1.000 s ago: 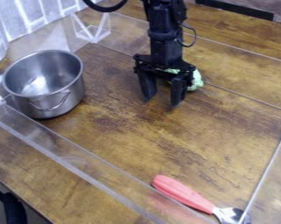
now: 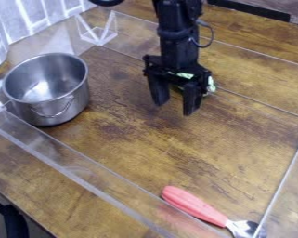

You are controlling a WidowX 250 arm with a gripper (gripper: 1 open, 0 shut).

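The black robot gripper (image 2: 178, 93) hangs low over the middle of the wooden table (image 2: 151, 167), with its two dark fingers pointing down. A small pale green item (image 2: 207, 84) shows behind it on the right, mostly hidden by the gripper. Whether anything is between the fingers is hard to tell.
A steel pot (image 2: 45, 88) stands at the left. A pink-handled utensil (image 2: 197, 206) with a metal head lies at the front right. Clear plastic walls edge the work area. The table between pot, gripper and utensil is clear.
The gripper has shifted slightly and turned over the same spot. The green item behind it shows by a differing amount. Pot and utensil are unmoved.
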